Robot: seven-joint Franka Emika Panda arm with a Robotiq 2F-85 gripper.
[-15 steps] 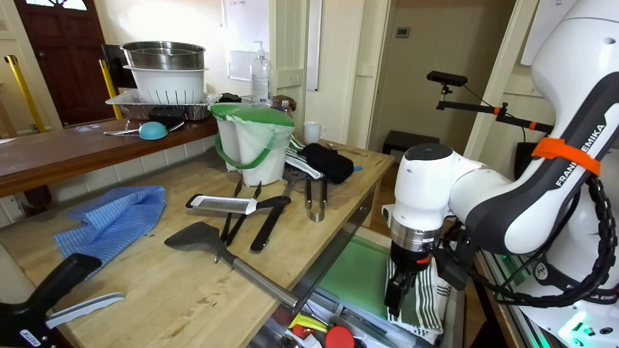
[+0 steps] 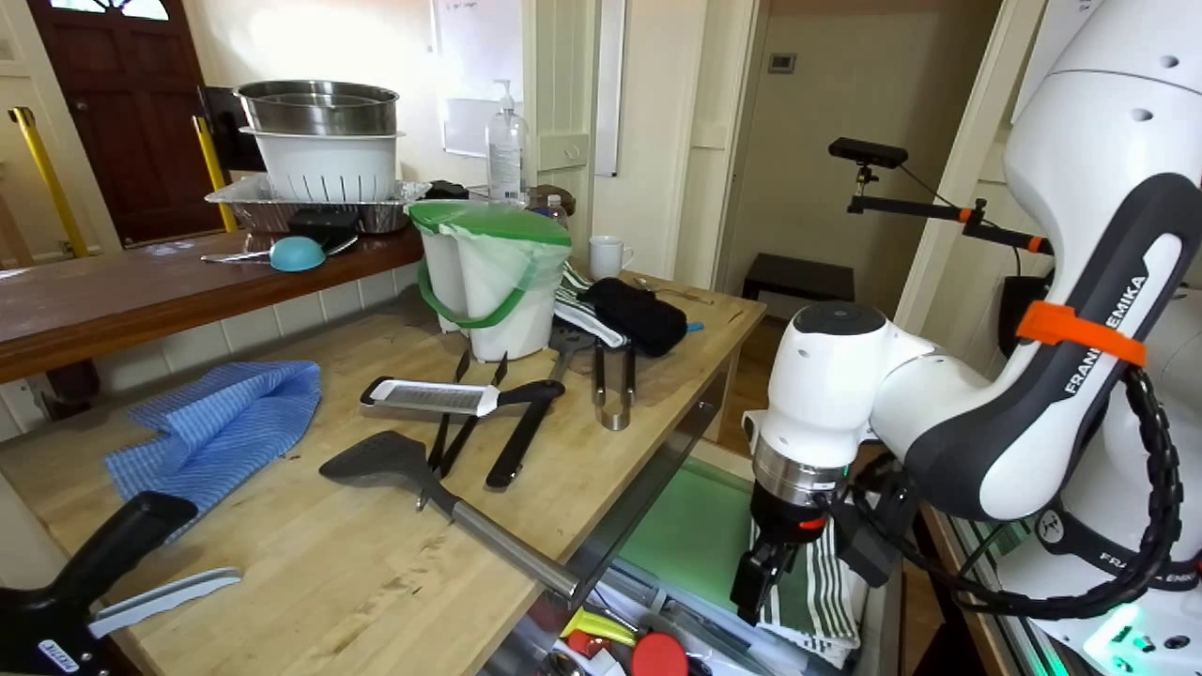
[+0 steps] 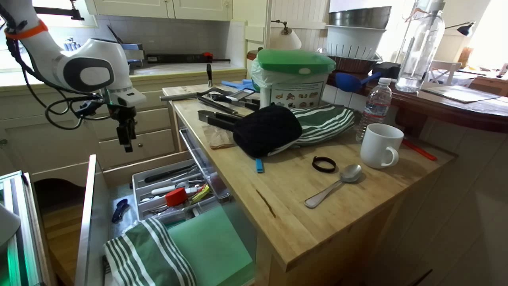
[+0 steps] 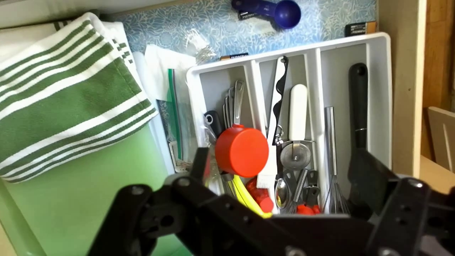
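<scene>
My gripper is open above the drawer, nothing between its fingers. Below it in the wrist view lies the light grey cutlery tray, its compartments holding a red cup, a pizza cutter with a white handle, a whisk and a long black handle. Part of the tray's near end is hidden behind the gripper. A green-and-white striped towel lies folded on a green board beside the tray. In exterior view 2 the gripper hangs clear above the drawer's contents.
On the wooden counter lie a spatula, a grater, tongs and a blue cloth. A white bucket stands behind them. Blue measuring spoons rest beside the tray, inside the drawer wall.
The arm has come lower, and the gripper has shifted slightly left and nearer the camera in exterior view 1. The objects on the counter have not moved.
</scene>
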